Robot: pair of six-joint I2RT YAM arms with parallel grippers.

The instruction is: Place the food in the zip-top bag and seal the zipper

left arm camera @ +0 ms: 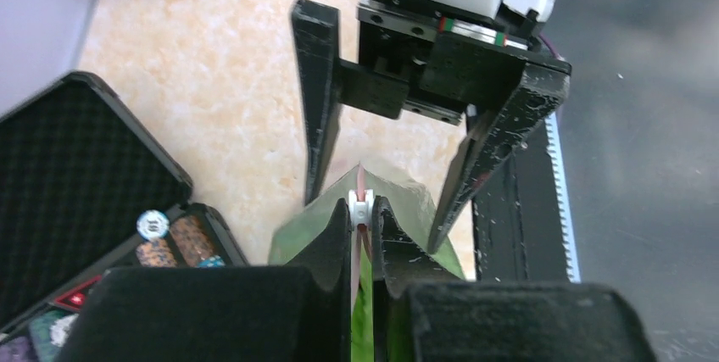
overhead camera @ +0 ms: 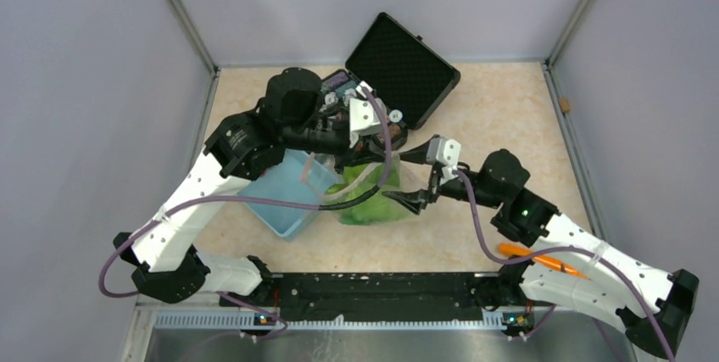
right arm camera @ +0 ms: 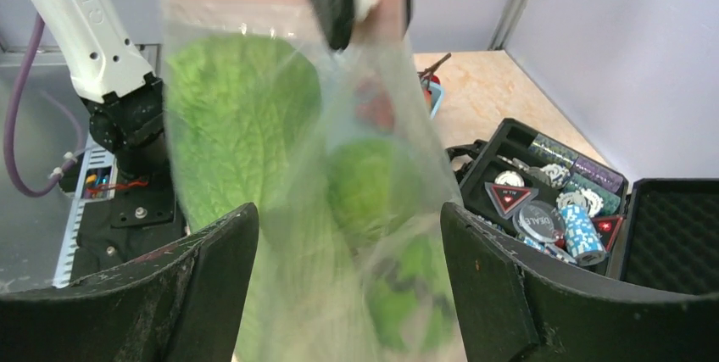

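The clear zip top bag (right arm camera: pixel 348 235), with a pinkish strip along its top edge, holds green leafy food (right arm camera: pixel 242 108) and rounder green pieces (right arm camera: pixel 373 184). My left gripper is shut on the bag's top edge, and the bag hangs below it. In the top view, the left arm partly covers the bag (overhead camera: pixel 373 201). My right gripper (overhead camera: pixel 407 177) stands open to the right of the bag, its fingers (left arm camera: pixel 318 99) spread wide with nothing gripped. Whether the zipper is closed cannot be made out.
A light blue bin (overhead camera: pixel 284 209) sits left of the bag, partly under the left arm. Behind stands an open black case (overhead camera: pixel 403 69) with chips and small items. An orange object (overhead camera: pixel 543 258) lies by the right arm. The table's right rear is clear.
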